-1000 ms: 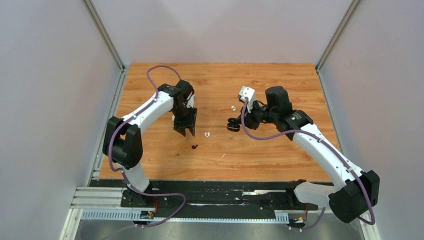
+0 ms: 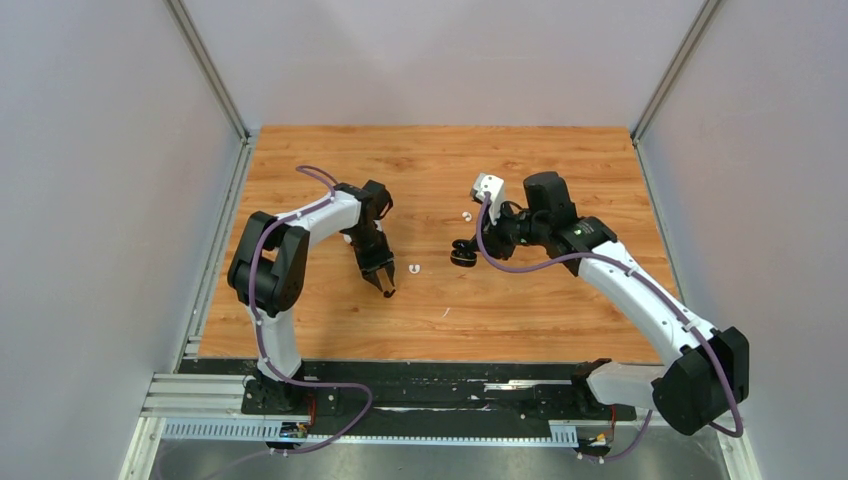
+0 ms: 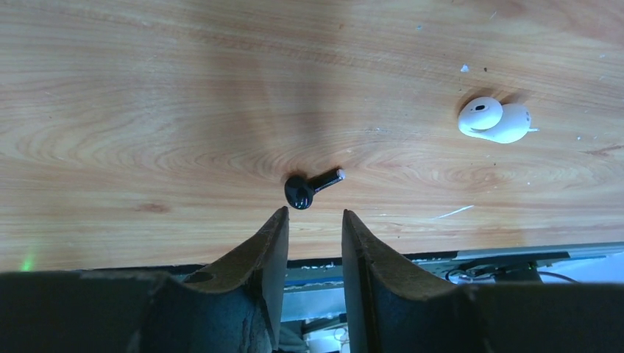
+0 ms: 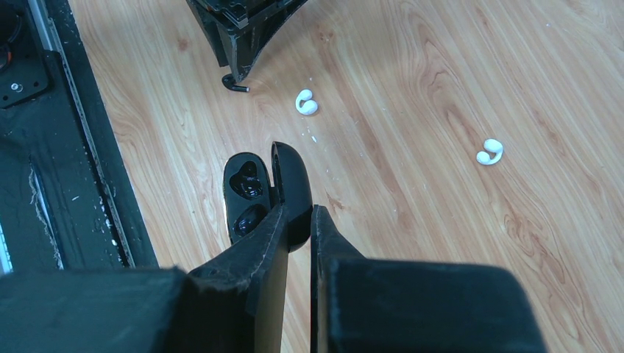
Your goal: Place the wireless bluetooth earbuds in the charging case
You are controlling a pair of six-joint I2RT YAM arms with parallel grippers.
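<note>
A small black earbud (image 3: 299,192) lies on the wooden table, its stem pointing right in the left wrist view. My left gripper is partly open above the table, its tips close to the earbud, with nothing held between them. From the right wrist view, the same earbud (image 4: 233,84) shows right under the left gripper's fingers. My right gripper is shut on the lid of the black charging case (image 4: 235,173), whose lid stands open. One well in the case appears hollow; in the other sits a rounded black shape, possibly an earbud.
Two white earbud-like pieces rest on the table: one (image 2: 414,268) between the arms, another (image 2: 467,215) farther back. A thin white sliver (image 2: 446,312) lies near the front. Table space between the grippers is mostly clear.
My left gripper has come toward the table's front, from behind the black earbud to right at it. The right arm has shifted slightly left with the case.
</note>
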